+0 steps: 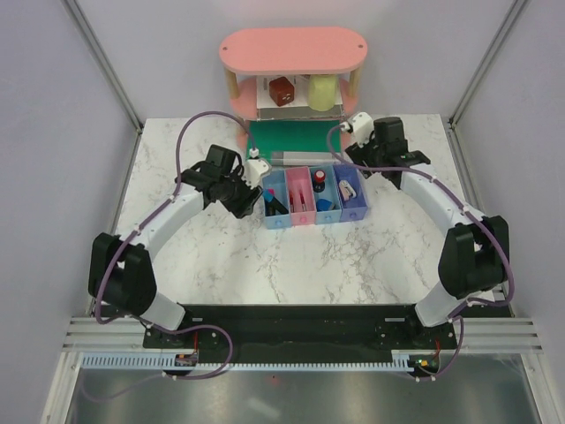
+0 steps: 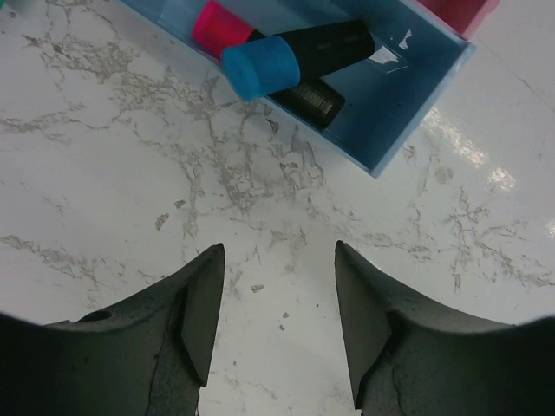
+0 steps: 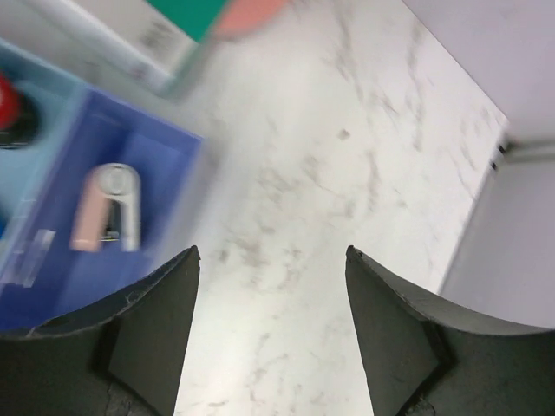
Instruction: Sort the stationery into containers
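A row of containers sits mid-table: a light blue one (image 1: 275,220) with markers, a pink one (image 1: 302,217) with slim items, another light blue one (image 1: 327,215) with a red-and-black item, and a dark blue one (image 3: 69,269) with small items. In the left wrist view a blue-capped black marker (image 2: 334,52) lies over a pink-capped one (image 2: 221,30). My left gripper stands open beside the left container, nothing between its fingers. My right gripper is open beside the dark blue container, over bare table, slightly blurred.
A pink two-tier shelf (image 1: 293,46) with a brown cube (image 1: 281,90) and a yellow-green object (image 1: 321,93) stands at the back, a green board (image 1: 292,137) below. Marble table (image 1: 203,265) is clear at front and sides.
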